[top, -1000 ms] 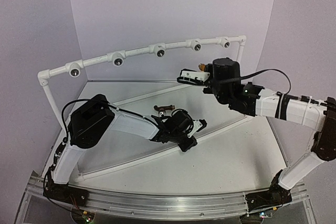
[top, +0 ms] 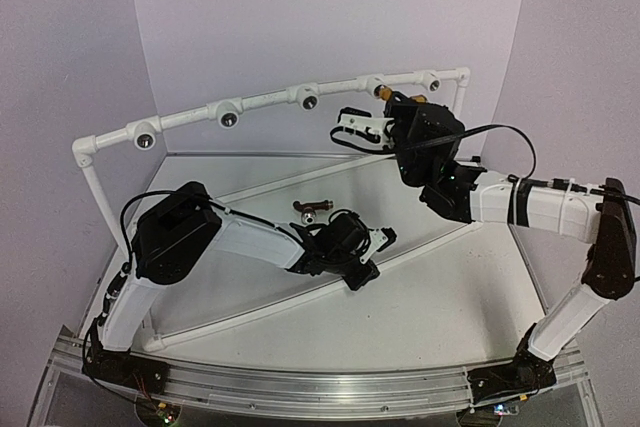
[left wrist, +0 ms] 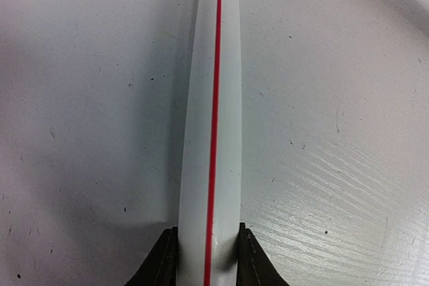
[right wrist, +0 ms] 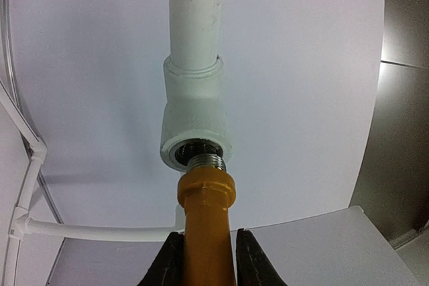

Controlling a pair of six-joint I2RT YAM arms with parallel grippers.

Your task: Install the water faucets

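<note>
In the right wrist view my right gripper is shut on an orange faucet [right wrist: 207,212]. The faucet's silver threaded end [right wrist: 206,161] overlaps the lower edge of the threaded opening in a white tee fitting [right wrist: 195,125]; whether it has entered cannot be told. From above, the faucet [top: 384,93] shows at the second fitting from the right. My left gripper is shut around a white pipe with a red stripe [left wrist: 213,112], low at the frame's front. A brown faucet [top: 316,205] lies on the floor behind the left arm's wrist.
The white pipe frame's top bar [top: 265,100] carries several tee fittings, and the other visible openings, such as the leftmost fitting [top: 145,135], are empty. Clear floor [top: 400,317] lies in front of the lower pipe.
My right gripper has risen toward the top bar, bringing the orange faucet up to the second fitting from the right. The left arm stays in place on the lower pipe.
</note>
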